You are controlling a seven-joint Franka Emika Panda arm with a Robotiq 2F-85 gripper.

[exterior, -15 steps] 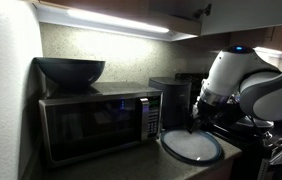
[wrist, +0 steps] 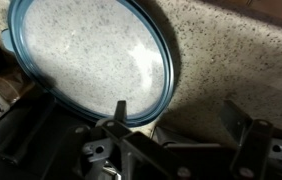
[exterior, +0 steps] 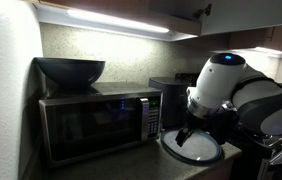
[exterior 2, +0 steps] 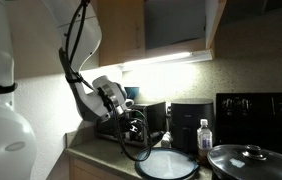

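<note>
A round, flat, pale disc with a blue-grey rim (exterior: 193, 147) lies on the counter; in the wrist view the disc (wrist: 96, 55) fills the upper left. My gripper stands open, its two fingers wide apart with speckled counter and the disc's edge visible between them. One of its fingers (wrist: 119, 112) overlaps the disc's lower rim in that view. From outside, the dark gripper hangs low over or beside the disc; its exact height cannot be told.
A microwave (exterior: 96, 125) bears a dark bowl (exterior: 71, 72). Behind the disc stands a black appliance (exterior 2: 189, 125), with a clear bottle (exterior 2: 204, 137) beside it. A lidded pan (exterior 2: 256, 162) sits at the right. Bare counter (wrist: 236, 60) lies beside the disc.
Within the last second or so my arm has swung left in exterior view 1, and its hand now sits lower and more over the disc. The disc has not visibly moved.
</note>
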